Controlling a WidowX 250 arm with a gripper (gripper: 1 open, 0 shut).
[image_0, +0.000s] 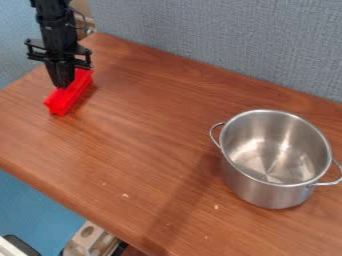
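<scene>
My black gripper (62, 68) is at the upper left, directly over a red elongated object (70, 95) that lies on the wooden table near its left edge. The fingers look drawn together, their tips low against the red piece's upper part; whether anything is between them is hard to see.
A large steel pot (274, 155) with two side handles stands on the right of the table (167, 115). The middle of the table is clear. A grey fabric wall runs along the back, and blue floor shows past the left edge.
</scene>
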